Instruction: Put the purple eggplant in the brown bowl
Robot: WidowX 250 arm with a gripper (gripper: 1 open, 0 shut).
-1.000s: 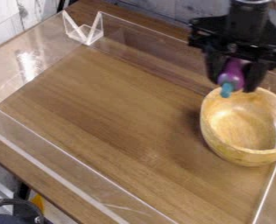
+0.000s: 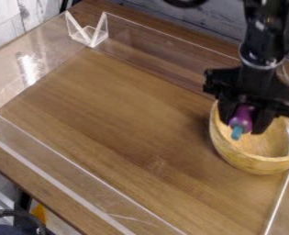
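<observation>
The purple eggplant (image 2: 241, 117), with a bluish-green tip pointing down, is inside the opening of the brown bowl (image 2: 252, 163), near its left side. My black gripper (image 2: 243, 110) reaches down over the bowl and is shut on the eggplant, its lower part within the rim. The gripper and arm hide the bowl's far edge and the upper part of the eggplant. Whether the eggplant touches the bowl's floor is unclear.
Wide bare wooden table (image 2: 116, 115) lies left of the bowl. A clear angular plastic piece (image 2: 88, 30) stands at the back left. Transparent borders run along the table's edges, and dark cables (image 2: 15, 220) lie at the lower left.
The gripper, a second ago above the bowl's back edge, is now lower, in the bowl's opening with the eggplant still held. The bowl has stayed in place.
</observation>
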